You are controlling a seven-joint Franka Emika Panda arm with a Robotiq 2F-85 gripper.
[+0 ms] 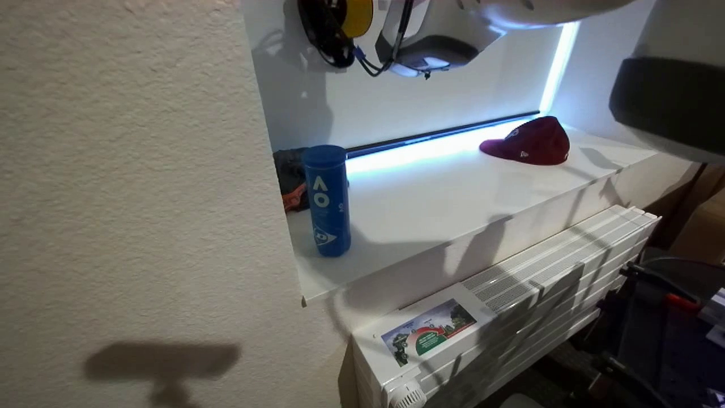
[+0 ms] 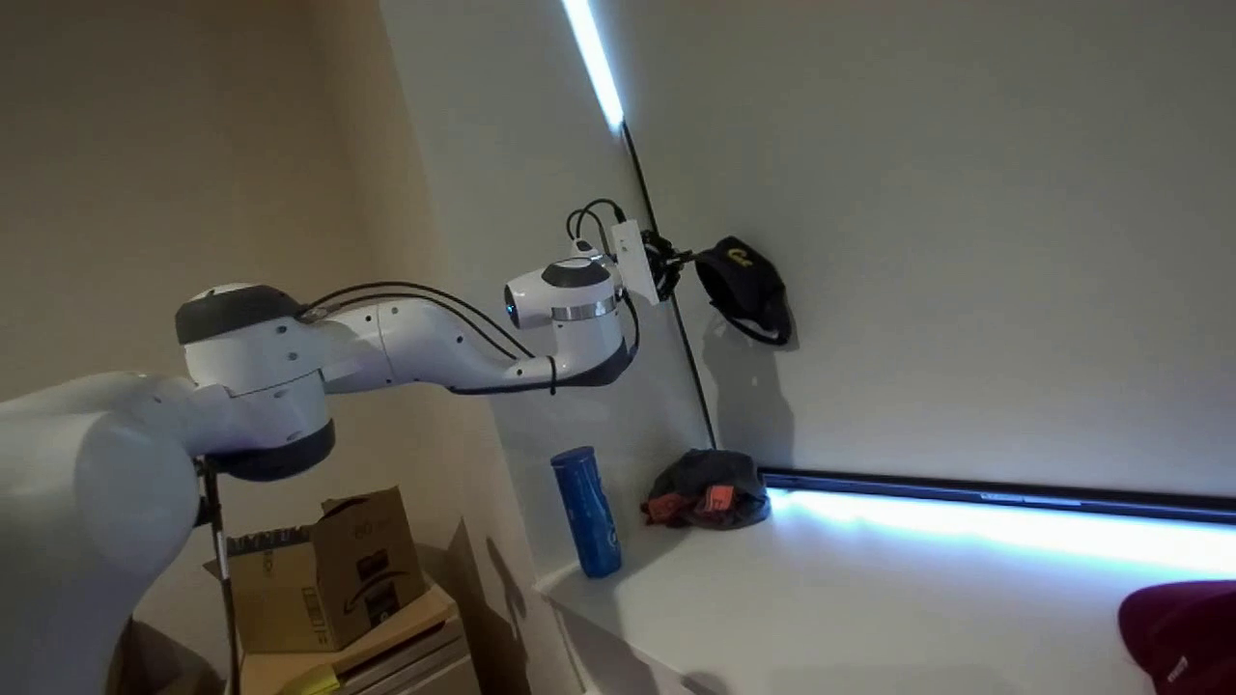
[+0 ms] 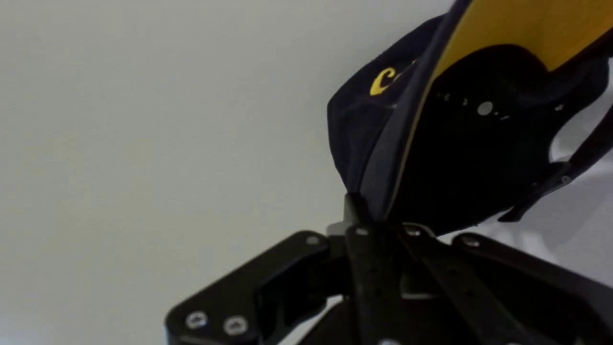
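A dark navy cap (image 2: 747, 284) with a yellow letter and a yellow underbrim hangs high above the white sill, close to the white wall or blind behind it. My gripper is shut on the edge of its brim. The wrist view shows the cap's black inside (image 3: 477, 155) and its loose back strap, tilted on its side. Part of the same cap (image 1: 329, 27) appears at the top of exterior view 1, where my fingers cannot be made out.
On the sill (image 1: 421, 211) stands a blue tube (image 1: 329, 204), with a dark cap with orange patches (image 2: 713, 492) behind it. A maroon cap (image 1: 530, 143) lies at the sill's other end. The sill's middle is clear. Below is a radiator (image 1: 544, 265).
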